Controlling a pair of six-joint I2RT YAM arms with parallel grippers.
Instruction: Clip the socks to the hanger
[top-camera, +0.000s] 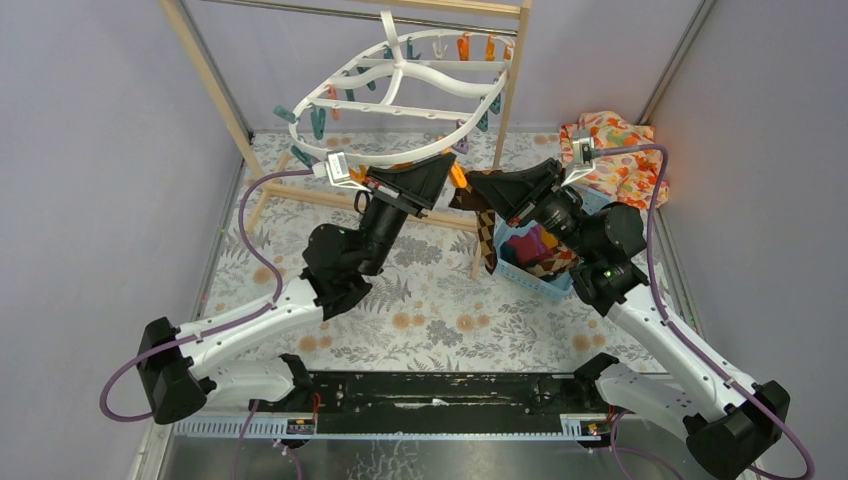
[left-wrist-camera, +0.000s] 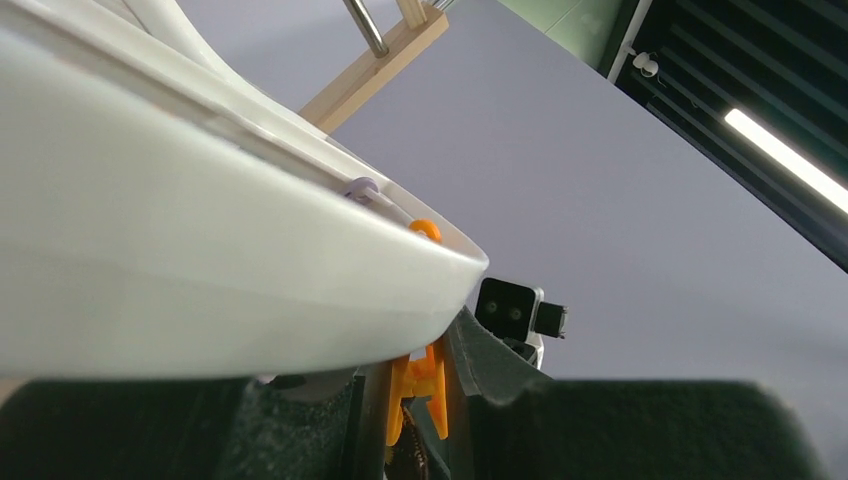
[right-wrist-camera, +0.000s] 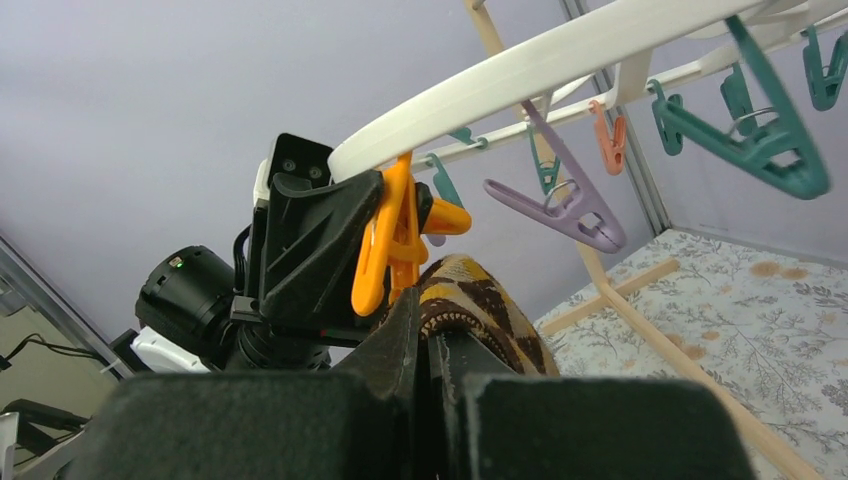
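Note:
The white hanger (top-camera: 400, 110) with coloured clips hangs from the wooden rack. At its near right edge my left gripper is shut on an orange clip (right-wrist-camera: 370, 260). Beside it, my right gripper is shut on a brown patterned sock (right-wrist-camera: 485, 310), its top just below the orange clip and the rest hanging down. Whether the sock is inside the clip is unclear.
A blue basket (top-camera: 530, 285) of socks stands below my right arm, with an orange flowered cloth (top-camera: 630, 160) behind it. Purple and teal clips hang near the right gripper. The wooden rack frame (top-camera: 510, 90) is close by.

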